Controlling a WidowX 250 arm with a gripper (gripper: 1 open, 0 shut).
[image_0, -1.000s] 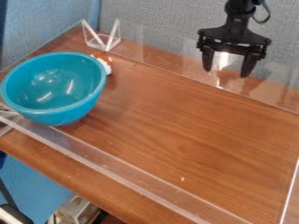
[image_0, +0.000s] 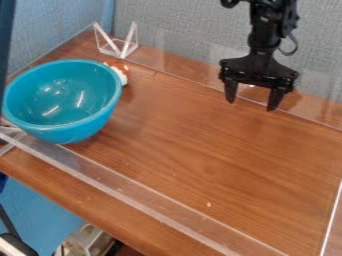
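My black gripper (image_0: 251, 92) hangs open over the back right of the wooden table, near the clear rear barrier, with nothing between its fingers. A large teal bowl (image_0: 80, 115) sits at the left of the table. Just behind the bowl, a small white object with orange marks (image_0: 118, 73) is partly visible.
A white wire-like stand (image_0: 115, 45) stands at the back left corner. Clear low walls edge the wooden table (image_0: 201, 170). The middle and right of the tabletop are free.
My gripper has moved lower and shifted a little to the left over the last second. The bowl and other objects are unchanged.
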